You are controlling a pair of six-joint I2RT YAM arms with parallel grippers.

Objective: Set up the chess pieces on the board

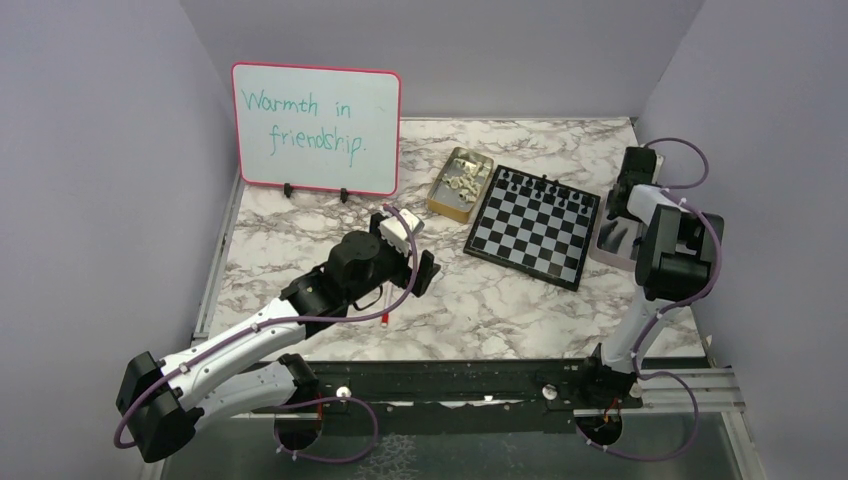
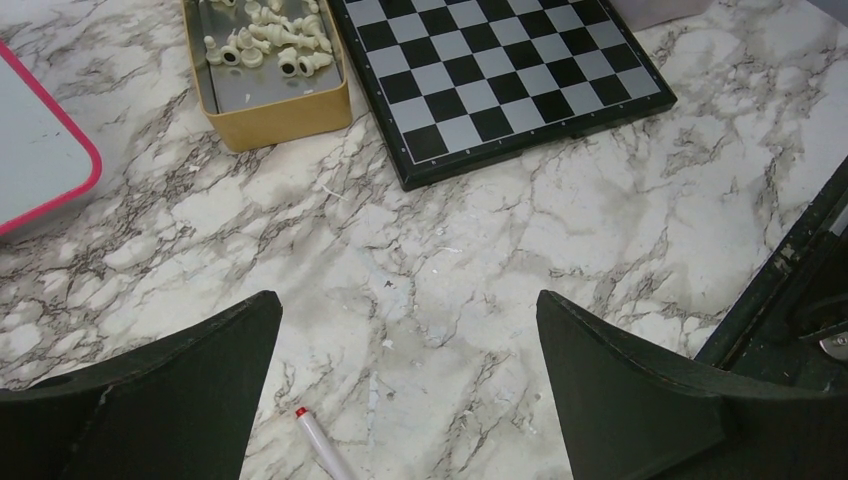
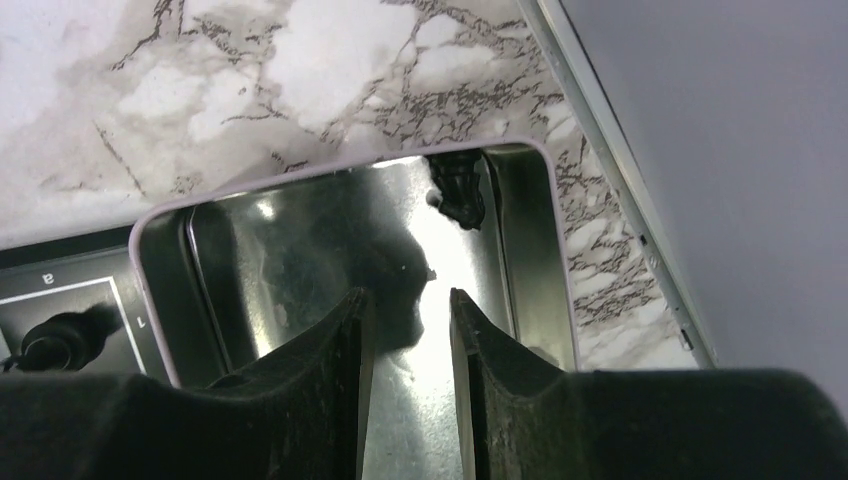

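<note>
Black chess pieces stand along the far rows of the chessboard point(image 1: 520, 235). Left of it a tan box point(image 1: 446, 204) holds white pieces point(image 2: 290, 35). On the right, my right gripper hovers over the pale-rimmed tray point(image 3: 556, 250), part open with nothing visible between its fingers; a black piece point(image 3: 457, 190) lies at that tray's far right corner, and another black piece point(image 3: 55, 345) stands on the board beside it. My left gripper stands open and empty over the marble at the middle left.
A whiteboard point(image 1: 315, 125) stands at the back left. A red-capped pen point(image 2: 322, 440) lies below my left gripper. Grey walls point(image 3: 710, 150) border the table, close to the tray on the right. The front middle of the table is clear.
</note>
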